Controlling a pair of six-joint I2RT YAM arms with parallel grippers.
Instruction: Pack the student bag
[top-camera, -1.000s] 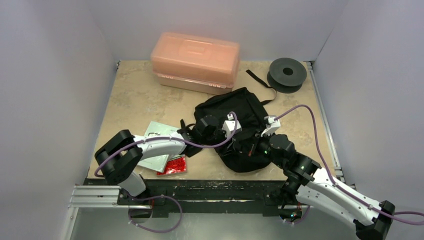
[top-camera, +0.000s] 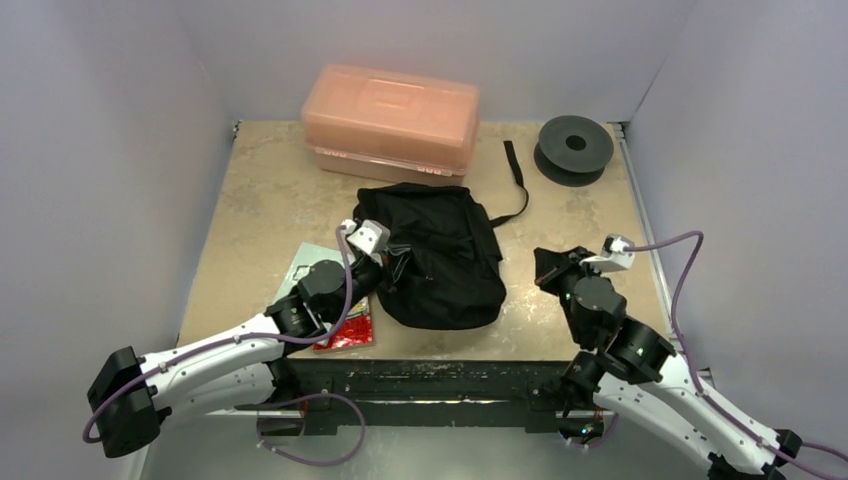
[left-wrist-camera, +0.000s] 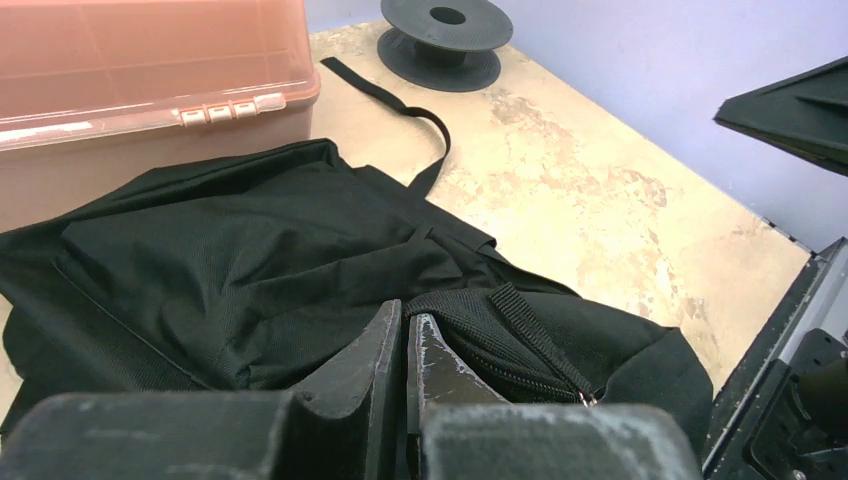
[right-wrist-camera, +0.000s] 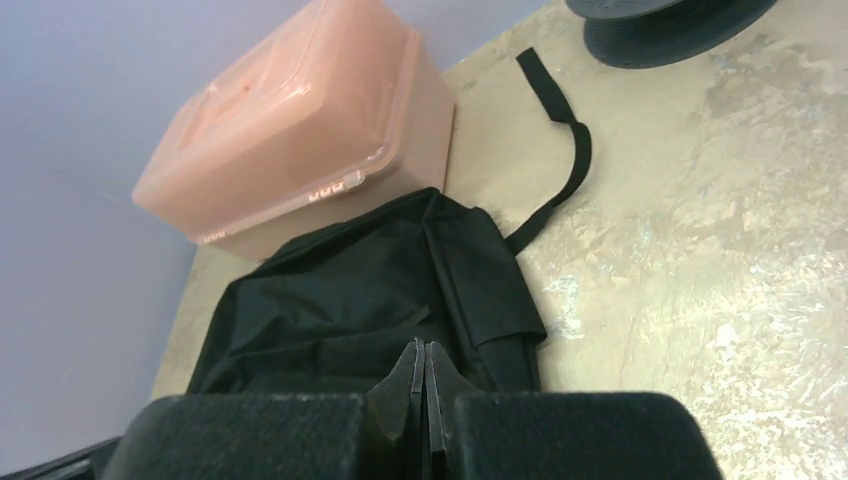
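Note:
A black bag (top-camera: 450, 275) lies flat in the middle of the table, its strap (top-camera: 516, 170) stretching to the back right. At its left side my left gripper is shut on a fold of the bag's cloth by the zipper (left-wrist-camera: 500, 375). My right gripper (top-camera: 538, 283) hovers to the right of the bag, apart from it; in the right wrist view its fingertips (right-wrist-camera: 414, 375) meet with nothing between them. A pale green notebook (top-camera: 305, 262) and a red packet (top-camera: 352, 332) lie at the front left, partly hidden by the left arm.
Behind the bag stands a closed pink translucent box (top-camera: 390, 120). A dark grey spool (top-camera: 590, 150) sits in the back right corner. Bare table shows on the far left and right of the bag.
My left gripper has moved left, and the bag has shifted left with it. The right gripper was over the bag's right side and now is off to its right.

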